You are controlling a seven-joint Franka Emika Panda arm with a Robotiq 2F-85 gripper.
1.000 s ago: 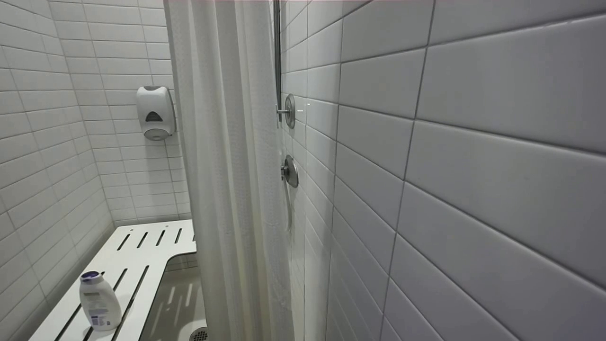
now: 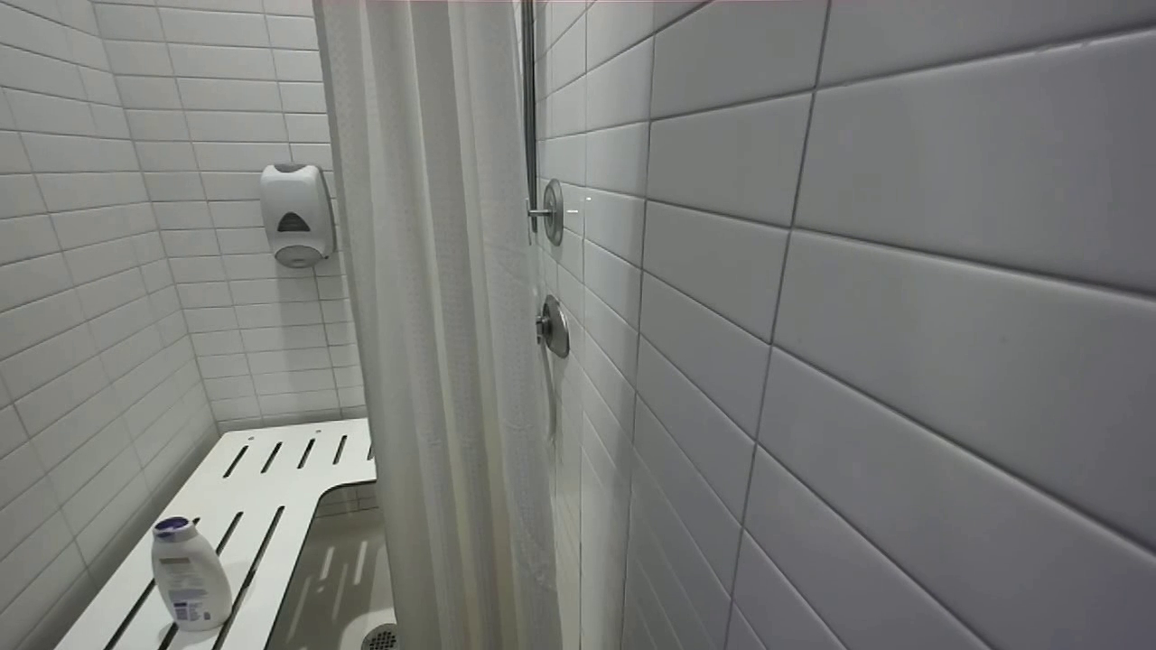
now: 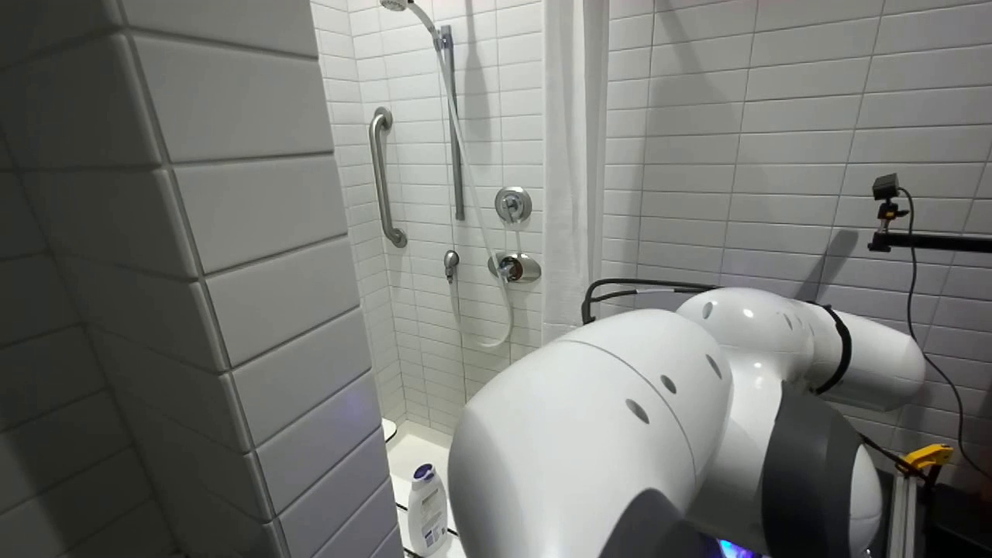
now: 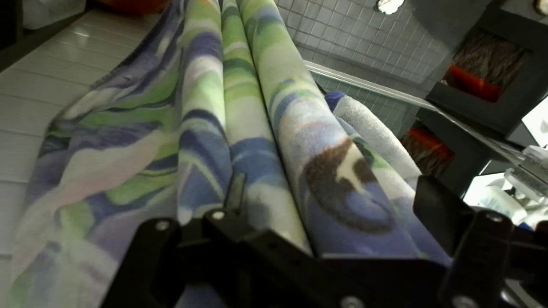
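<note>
A patterned cloth point(image 4: 277, 118), in green, blue, purple and white, hangs in long folds against a white tiled wall in the wrist view. Facing it is my open gripper, its two dark fingers point(image 4: 436, 213) set wide apart. Folds of the cloth show in the gap, one with a brown patch; whether they lie between the fingers or behind them I cannot tell. Neither exterior view shows the gripper. The white robot arm point(image 3: 595, 418) fills the lower right of exterior view 2.
A white bottle with a blue cap point(image 2: 193, 580) stands on the slatted shower bench point(image 2: 293, 460). The shower curtain point(image 2: 444, 325) hangs beside the tiled wall point(image 2: 921, 217). A grey tiled floor point(image 4: 354, 36) and dark equipment with red parts point(image 4: 475, 82) lie at the wrist view's right.
</note>
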